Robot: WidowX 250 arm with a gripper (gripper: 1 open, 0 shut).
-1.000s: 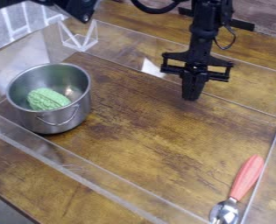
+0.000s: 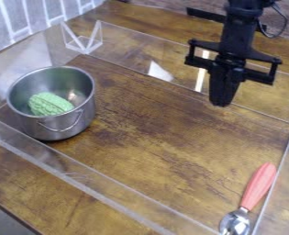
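My black gripper (image 2: 221, 81) hangs over the upper right part of the wooden board, its two fingers pointing down; whether they are open or shut is hard to tell. A steel pot (image 2: 79, 117) stands at the left with a green textured object (image 2: 49, 103) inside it. A scoop with a red handle and metal head (image 2: 258, 186) lies at the lower right, well apart from the gripper.
Clear plastic walls (image 2: 110, 202) border the wooden work area (image 2: 159, 156). The middle of the board is bare. A small white triangular piece (image 2: 161, 72) shows near the back wall.
The gripper has come toward the camera and a little to the right, now appearing larger. The pot and scoop have stayed in place.
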